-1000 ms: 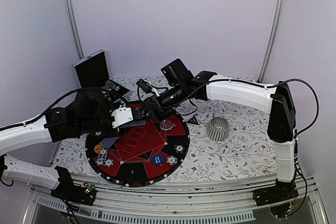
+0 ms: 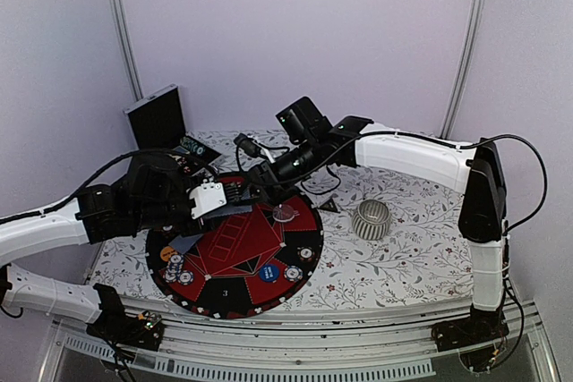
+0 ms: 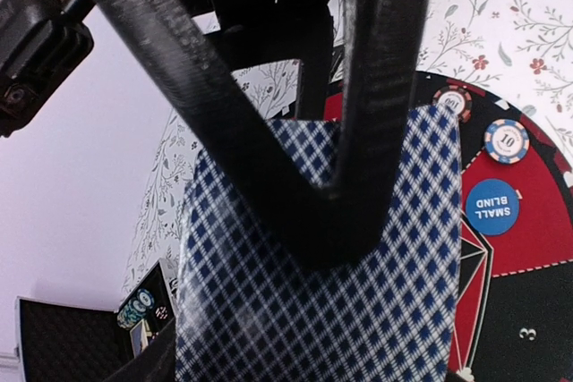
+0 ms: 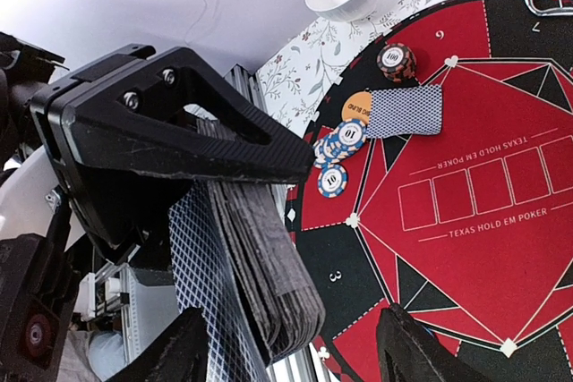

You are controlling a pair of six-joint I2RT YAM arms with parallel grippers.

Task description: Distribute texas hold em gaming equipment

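Note:
A deck of cards with blue checkered backs (image 3: 403, 301) is clasped by its two side edges in my left gripper. Seen edge-on in the right wrist view, the deck (image 4: 273, 266) leans, and its checkered back card stands slightly apart from the stack lower down. My right gripper is open, one fingertip (image 4: 183, 355) in front of that checkered back. On the round red-and-black poker mat (image 2: 224, 297), one or more face-down cards (image 4: 407, 112) lie beside the orange big blind button (image 4: 358, 103). The blue small blind button (image 3: 492, 207) lies elsewhere on the mat.
Chips (image 4: 345, 139) lie near the big blind, with a black chip stack (image 4: 396, 62) beyond. An open case (image 2: 157, 120) stands at the back left. Right of the mat is a ribbed pale cup (image 2: 371, 219), with clear table around it.
My right arm has shifted very slightly beside the deck. The left arm and the things on the mat look unmoved.

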